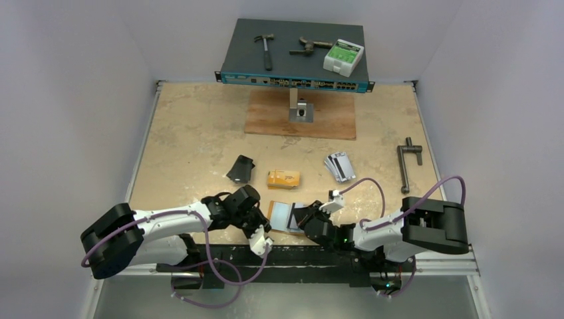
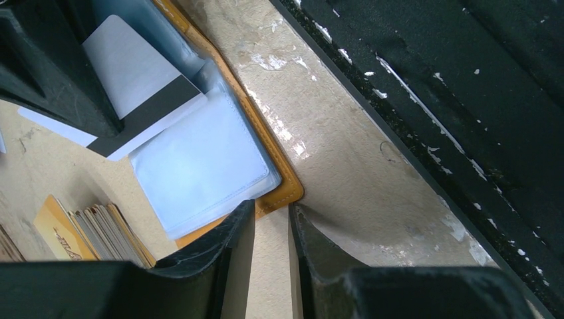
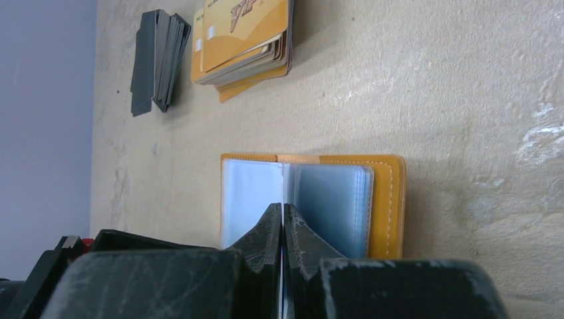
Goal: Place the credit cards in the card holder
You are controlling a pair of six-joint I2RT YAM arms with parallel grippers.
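Observation:
The card holder (image 1: 278,216) lies open near the front edge, with tan trim and clear sleeves. In the left wrist view, a white card (image 2: 136,60) with a black stripe stands tilted over the holder's sleeves (image 2: 206,159). My right gripper is shut on this card, which shows as a thin pale line between its fingertips. One right finger (image 2: 73,86) covers part of the card's face. My left gripper is partly open at the holder's near corner, with no card between its fingers. Whether the card's lower edge has entered a sleeve cannot be told.
Behind the holder lies an orange card stack (image 1: 284,179). Dark cards (image 1: 241,169) sit to its left and white cards (image 1: 340,167) to its right. A black edge strip (image 2: 425,126) runs along the front. The back left tabletop is clear.

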